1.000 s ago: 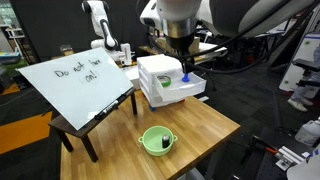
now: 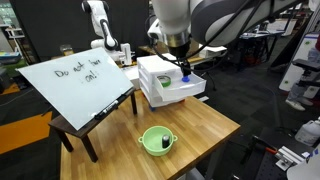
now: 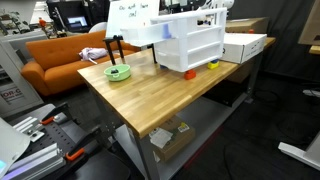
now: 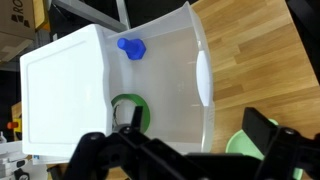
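Over the pulled-out drawer [image 4: 178,100] of a white drawer unit [image 4: 65,90], my gripper hangs open, its fingers wide apart and nothing between them. Inside the drawer, a small blue object [image 4: 130,47] stands near one end. A green ring-shaped item [image 4: 136,108] is partly covered by the unit's top. The green bowl [image 4: 245,145] is half hidden behind a finger. From exterior view 1, the bowl [image 2: 158,140] sits on the wooden table with a dark item [image 2: 166,142] in it.
A tilted whiteboard [image 2: 75,85] with writing stands at the table's left. Beside the drawer unit are a red object [image 3: 190,74], a yellow one [image 3: 213,65] and a white box [image 3: 240,46]. Bare tabletop [image 3: 165,95] lies in front of the unit.
The arm has shifted slightly above the drawer unit. The drawer, bowl and whiteboard look unmoved.
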